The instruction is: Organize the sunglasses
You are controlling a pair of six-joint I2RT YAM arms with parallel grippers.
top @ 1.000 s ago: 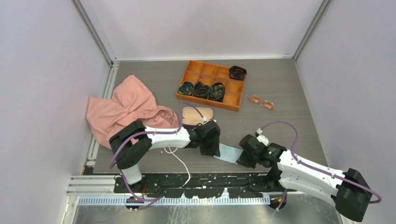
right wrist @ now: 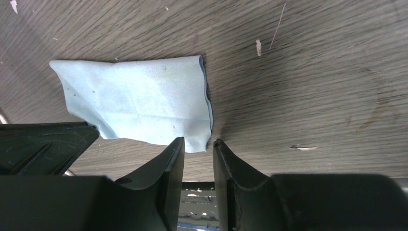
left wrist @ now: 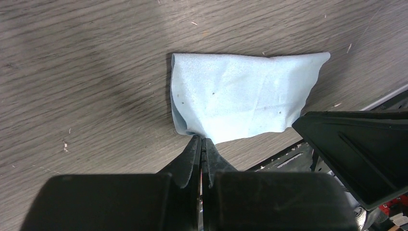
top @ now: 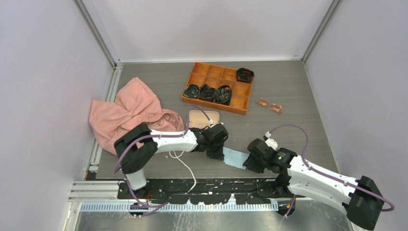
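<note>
A folded light blue cloth [top: 235,158] lies flat near the table's front edge, between my two grippers. At its near left corner, my left gripper is shut, with the gathered upper layer of the cloth [left wrist: 245,96] running into its fingertips. My right gripper stands open over the opposite near corner; part of the cloth [right wrist: 139,96] shows between and beyond its fingers. Clear pinkish-brown sunglasses [top: 270,105] lie right of an orange divided box [top: 235,108]. Behind the left gripper, a beige case [top: 212,116] is partly covered by the arm.
Several dark rolled items sit in the box, including one roll [top: 245,74] in its back right corner. A pink cloth [top: 132,108] is heaped at the left. A white cord [top: 185,166] curls below the left arm. Open tabletop surrounds the sunglasses.
My left gripper has shifted slightly and its fingers have come together at the cloth's left end. The right arm and the other objects look nearly unchanged.
</note>
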